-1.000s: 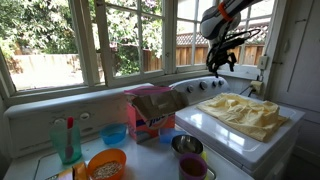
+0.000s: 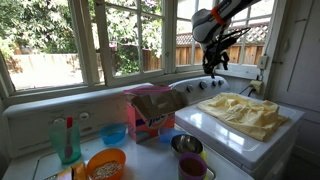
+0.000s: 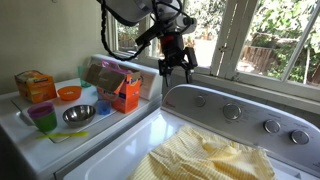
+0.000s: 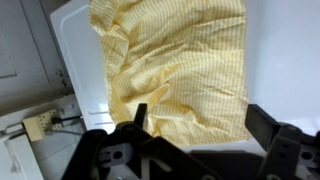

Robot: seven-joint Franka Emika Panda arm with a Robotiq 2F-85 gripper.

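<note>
A pale yellow striped cloth point(image 2: 240, 114) lies spread and wrinkled on the white appliance top point(image 3: 110, 158). Folds bunch along one side of the cloth point(image 4: 185, 65) in the wrist view. High above that surface hangs my gripper point(image 2: 216, 72), clear of the cloth. Its two dark fingers point(image 4: 262, 122) stand wide apart in the wrist view, with only cloth and white surface visible far below between them. From the other side, the gripper point(image 3: 177, 78) appears near the back control panel, above the cloth's far edge.
On the neighbouring top stand a red box point(image 2: 152, 110), an orange bowl point(image 2: 105, 163), a metal bowl point(image 3: 76, 114) and a green cup point(image 2: 67, 142). A panel with several knobs point(image 3: 233, 111) runs along the back, below the windows. White surface around the cloth is bare.
The arm and gripper have shifted slightly to the left in exterior view 1. The cloth and the other objects look unmoved.
</note>
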